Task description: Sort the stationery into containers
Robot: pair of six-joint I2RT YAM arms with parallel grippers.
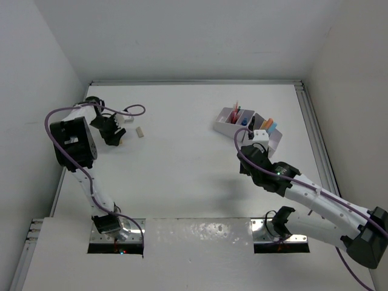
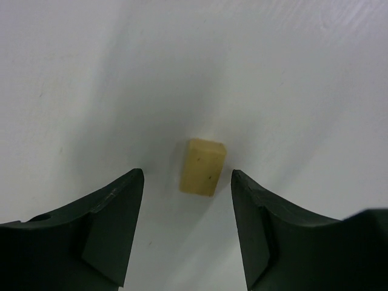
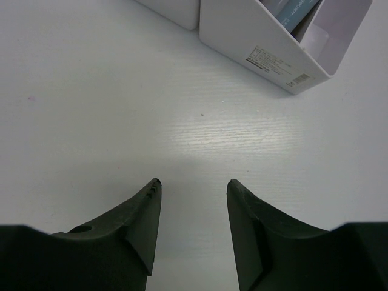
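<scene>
A small tan, eraser-like block lies on the table between the open fingers of my left gripper, just beyond their tips. From the top, that gripper mostly covers it, and a second pale block lies just to its right. My right gripper stands open and empty over bare table, beside the white compartment organizer, which holds pens, a blue item and orange and light-blue pieces.
The middle of the table is clear. Metal rails and walls border it at the back and sides. The organizer's near corner is close to my right gripper.
</scene>
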